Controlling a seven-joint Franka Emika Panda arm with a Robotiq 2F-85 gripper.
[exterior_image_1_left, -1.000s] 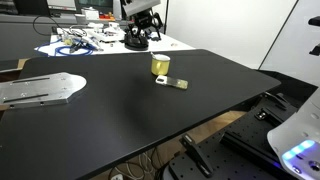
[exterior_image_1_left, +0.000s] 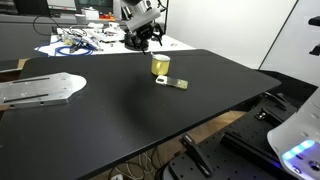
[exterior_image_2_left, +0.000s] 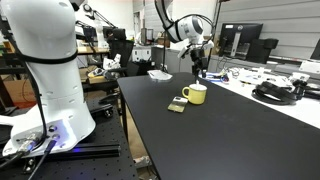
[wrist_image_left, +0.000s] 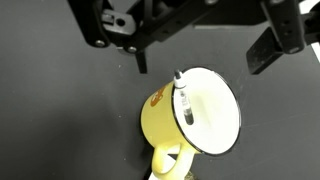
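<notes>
A yellow mug (wrist_image_left: 168, 135) with a dark rim and white inside stands upright on the dark table. In the wrist view a white marker (wrist_image_left: 184, 100) with a dark tip leans inside it, its tip end jutting over the rim. My gripper is open above the mug, its two dark fingers wide apart with nothing held. From exterior view 1 the mug (exterior_image_1_left: 160, 64) appears just in front of and below the gripper. Exterior view 2 shows the mug (exterior_image_2_left: 194, 93) too, with the white marker sticking up out of it.
A small block-like object with a pale end (exterior_image_1_left: 176, 83) lies just in front of the mug. A light grey plate-like piece (exterior_image_1_left: 42, 89) rests at the table's left. Cables (exterior_image_1_left: 75, 43) and clutter lie beyond the far edge. Most of the dark tabletop (exterior_image_2_left: 240, 135) is bare.
My gripper has come lower, nearer to the mug. The mug and the small block have not moved.
</notes>
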